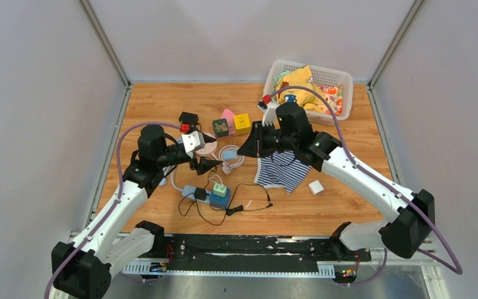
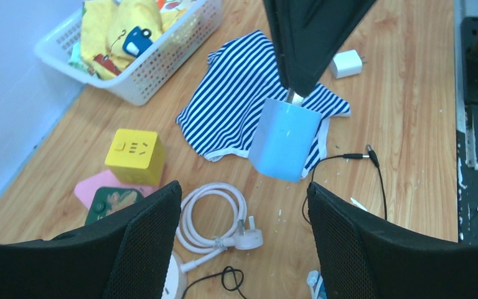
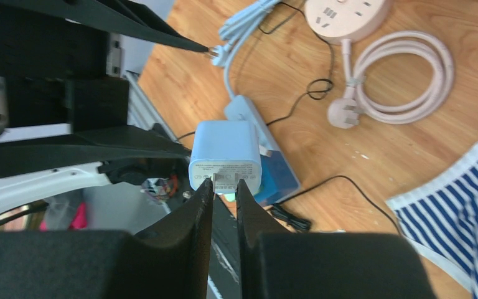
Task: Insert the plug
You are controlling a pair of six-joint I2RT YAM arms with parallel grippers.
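A light blue plug (image 2: 285, 139) hangs in the air, its prongs pinched between the fingertips of my right gripper, which is shut on it. Facing it from the left in the top view is my left gripper (image 1: 218, 151), its fingers part open with nothing between them. In the left wrist view the plug lies beyond the gap between the left fingers; I see no contact. The right wrist view shows one left finger reaching close beside the plug's body. Below on the table lies a power strip (image 1: 192, 194) with a blue block (image 1: 220, 198) and a green one (image 1: 220, 189) on it.
A coiled white cable (image 2: 211, 215) with its plug, a yellow cube (image 1: 242, 123) and a striped cloth (image 1: 281, 171) lie around. Thin black cables cross the front of the table. At the back right stands a white basket (image 1: 343, 111); a white adapter (image 1: 315, 187) lies at the right.
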